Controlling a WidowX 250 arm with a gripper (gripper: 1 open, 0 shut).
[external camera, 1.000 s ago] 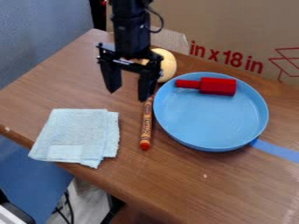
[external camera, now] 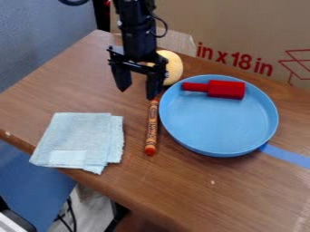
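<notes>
My black gripper (external camera: 137, 82) hangs over the middle-left of the wooden table, fingers open and pointing down, with nothing seen between them. Just right of and below it lies an orange-red stick (external camera: 151, 130), left of a blue plate (external camera: 218, 129). A red object with a handle (external camera: 226, 89) rests on the back part of the plate. A pale yellow round object (external camera: 172, 68) sits behind the gripper, partly hidden by it. A folded light-blue cloth (external camera: 79, 140) lies at the front left.
A cardboard box (external camera: 255, 41) stands along the back. Blue tape (external camera: 288, 156) runs right of the plate. The table is otherwise clear at the left and front right; its left edge drops off.
My gripper has shifted slightly right and back over the last second. The objects on the table have not visibly moved.
</notes>
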